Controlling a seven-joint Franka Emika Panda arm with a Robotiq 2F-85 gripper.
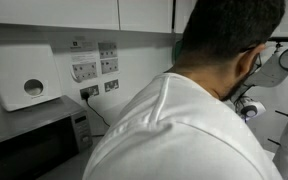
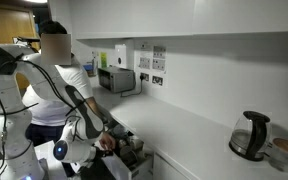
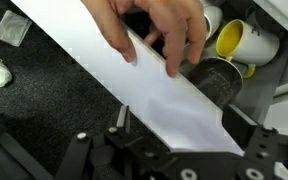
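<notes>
My gripper is open in the wrist view, its two dark fingers wide apart with nothing gripped between them. Below it runs the white front panel (image 3: 149, 85) of a pulled-out drawer, slanting across the view. A person's hand (image 3: 169, 25) reaches over that panel's edge. Inside the drawer sit a yellow-and-white mug (image 3: 246, 44), a dark glass-like cup (image 3: 216, 78) and part of a white cup. In exterior view 2 the arm (image 2: 72, 135) bends low at the left, beside the open drawer; its fingertips are hard to make out there.
The person (image 1: 184, 130) blocks much of exterior view 1. A microwave (image 2: 117, 80) stands on the counter's far end. A kettle (image 2: 249, 135) and a glass jar (image 2: 284, 152) are at its near end, with bare white counter (image 2: 184, 125) between.
</notes>
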